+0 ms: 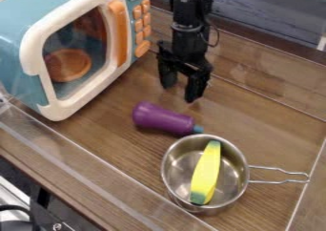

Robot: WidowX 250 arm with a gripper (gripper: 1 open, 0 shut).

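Observation:
My black gripper (180, 80) hangs open low over the wooden counter, right of the microwave, with nothing visible between its fingers. A purple eggplant (162, 118) with a teal end lies on the counter below and in front of it, apart from the fingers. A steel pot (180, 166) with a long handle sits at the lower middle, a yellow elongated item (205, 172) with a green end inside it.
A toy microwave (53, 92) with an orange dish (69, 65) inside fills the upper left. The counter (274, 111) is clear to the right. A wall runs along the back.

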